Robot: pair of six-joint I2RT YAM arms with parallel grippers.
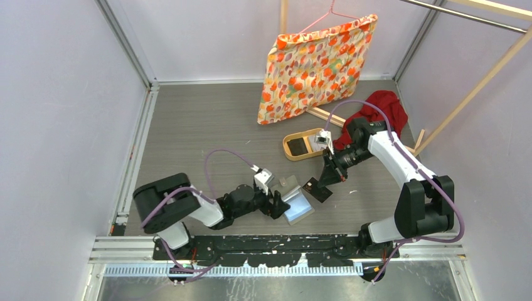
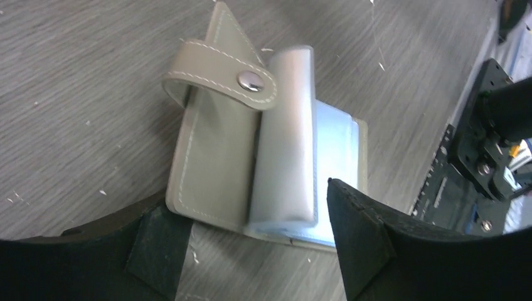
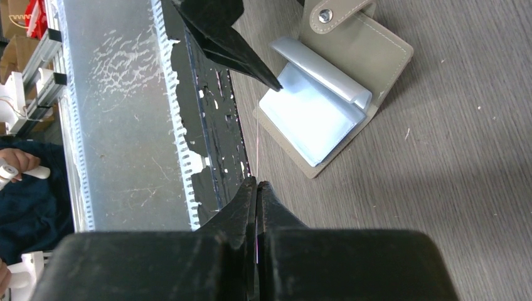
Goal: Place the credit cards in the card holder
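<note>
The card holder [image 1: 300, 207] lies unfolded on the table, a beige case with clear sleeves [image 3: 317, 116] and a snap strap [image 2: 219, 75]. At its left side is my left gripper [image 1: 282, 207], fingers parted; in the left wrist view the holder shows beyond and between its fingers, and contact cannot be told. To the right of the holder, a black card [image 1: 318, 191] hangs from the tips of my right gripper [image 1: 325, 180], which is shut on it. Seen from the right wrist, the card is edge-on, only a thin line [image 3: 257, 144].
Behind the holder stands a tan tray [image 1: 292, 155] with a dark item and a pale one in it. Red cloth [image 1: 389, 110] lies at the back right beside a wooden rack with patterned fabric [image 1: 313, 69]. The table's left part is clear.
</note>
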